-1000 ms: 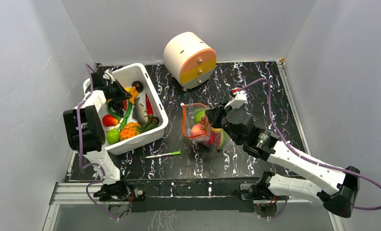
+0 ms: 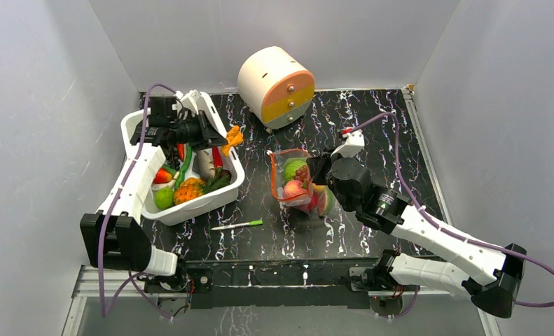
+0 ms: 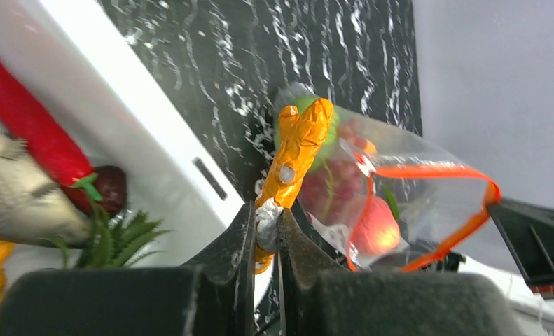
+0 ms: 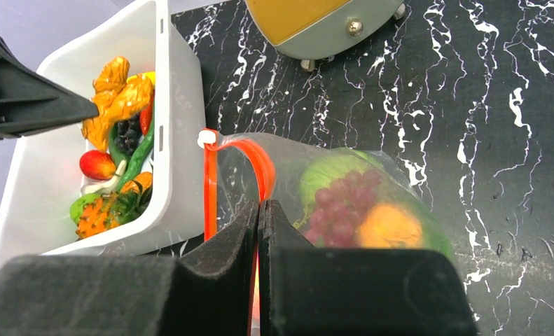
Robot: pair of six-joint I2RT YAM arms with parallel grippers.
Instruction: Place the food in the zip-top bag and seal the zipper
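Note:
My left gripper is shut on an orange wrapped food piece point(image 3: 296, 150), held up over the right wall of the white bin. In the top view the same piece point(image 2: 232, 139) sticks out past that wall, left of the bag. The clear zip bag point(image 2: 281, 162) with an orange zipper rim stands with its mouth gaping toward the bin. Inside it are grapes point(image 4: 342, 210), a peach point(image 3: 376, 227) and other fruit. My right gripper is shut on the bag's orange zipper edge, holding that side of the mouth up.
The white bin point(image 2: 211, 201) at left still holds several foods, among them a fish, peppers and a pineapple point(image 2: 189, 190). A green-capped marker point(image 2: 237, 225) lies in front. A small drawer cabinet point(image 2: 277, 84) stands at the back. Bare table separates bin and bag.
My left gripper has lifted the orange piece out of the bin and carried it right, over the wall toward the bag. The right gripper has shifted slightly right with the bag's edge.

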